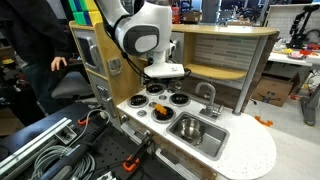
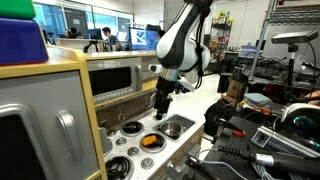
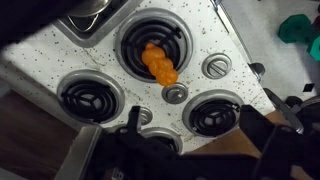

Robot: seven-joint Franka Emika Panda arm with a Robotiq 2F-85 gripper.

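Observation:
An orange object (image 3: 158,63) lies on a coil burner of the stove top, near the sink; its exact kind is hard to tell. The same orange object (image 2: 149,140) shows on a burner in exterior view 2 and, small, in exterior view 1. High above the stove, my gripper points down, its dark fingers (image 3: 265,133) wide apart. It is open, with nothing between the fingers and a clear gap down to the burners.
A metal pot (image 1: 192,130) sits in the sink (image 1: 211,139), beside the burners. A curved faucet (image 1: 208,96) rises behind it. Wooden shelving (image 1: 217,49) stands at the back, and a cabinet with a microwave (image 2: 117,78) borders the stove. White counter (image 1: 242,148) lies bare to the right.

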